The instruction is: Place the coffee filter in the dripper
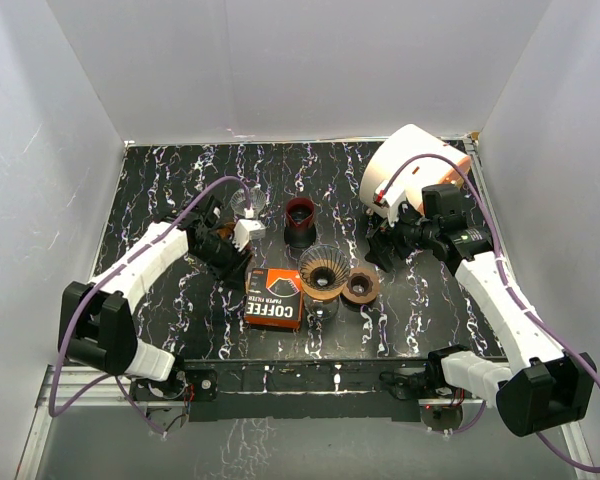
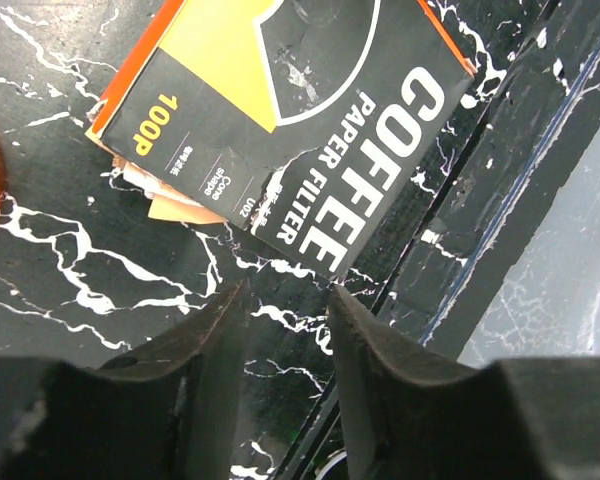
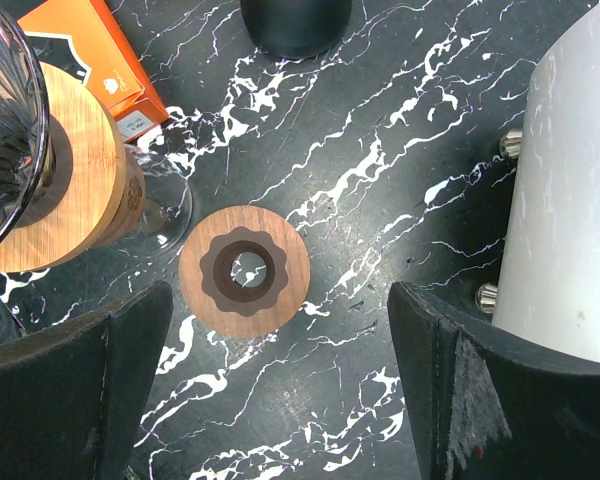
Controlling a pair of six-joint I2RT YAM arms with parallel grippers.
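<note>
The orange and black coffee filter box lies flat at the front centre, left of the dripper. A strip of brown paper pokes out from beneath its edge in the left wrist view. My left gripper is open beside the box, nothing between its fingers. The glass dripper, with its wooden collar, sits on a glass server; no filter shows inside it. On the right, my right gripper is open and empty above the table, away from the dripper.
A wooden ring lies just right of the server. Behind the dripper stands a dark red and black cup. A big cream cylinder fills the back right. The front right of the table is clear.
</note>
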